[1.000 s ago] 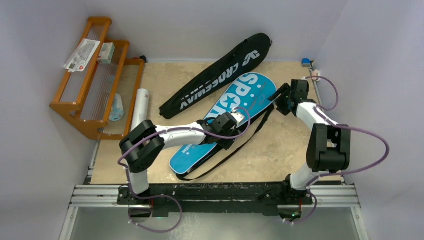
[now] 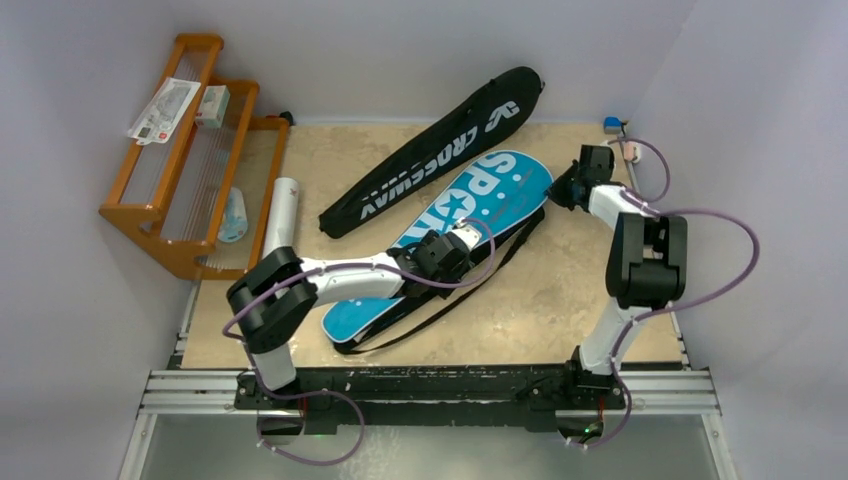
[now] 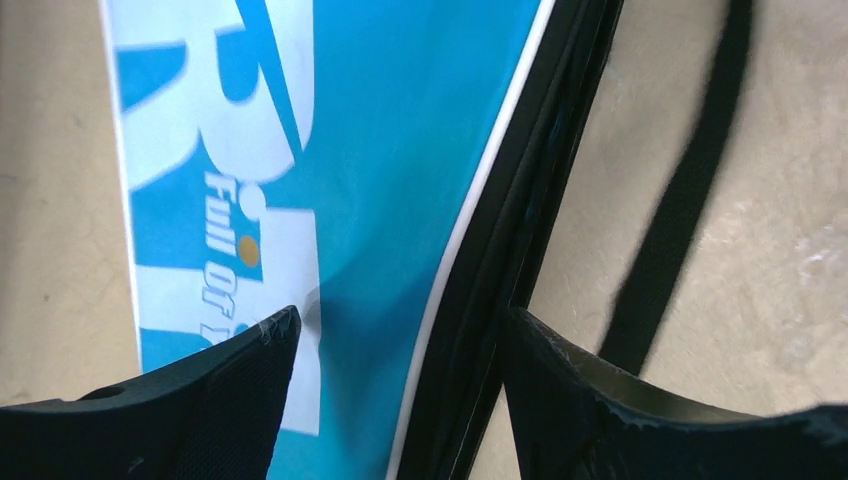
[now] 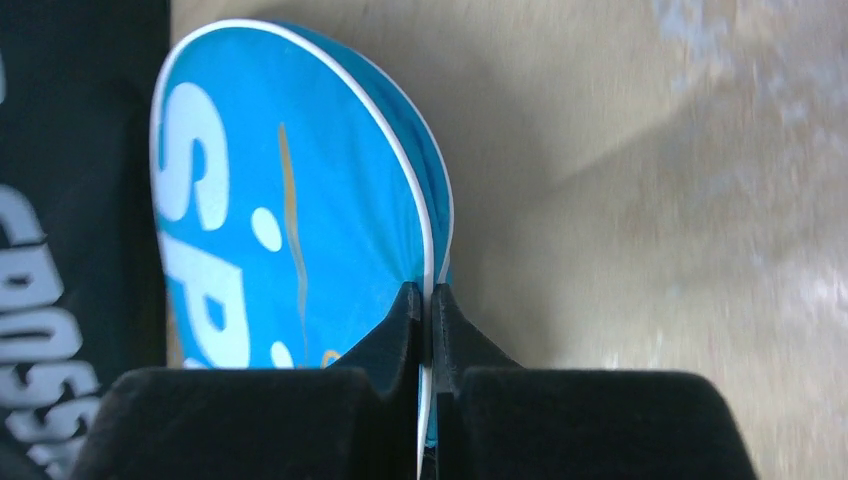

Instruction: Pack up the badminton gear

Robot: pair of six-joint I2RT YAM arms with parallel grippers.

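Observation:
A long blue racket bag (image 2: pixel 505 185) with white lettering lies diagonally across the table, its middle partly hidden under my left arm. Over its black side edge, my left gripper is open, with fingers apart above the bag. My right gripper is shut at the bag's rounded far end, the thin white-piped rim (image 4: pixel 428 240) pinched between its fingertips. Beside it, toward the back wall, a black racket bag (image 2: pixel 440 150) with white lettering lies apart from both grippers. The blue bag's black strap (image 2: pixel 440 315) trails along its front side.
At the left stands a wooden rack (image 2: pixel 155 212) with a small box on it, and a white roll (image 2: pixel 282 215) lies along its foot. A small blue object (image 2: pixel 612 125) is at the back right corner. Bare table shows at the front right.
The blue bag has slid slightly left and toward the front edge, and my left gripper has moved left too. My right gripper has closed at the bag's far end.

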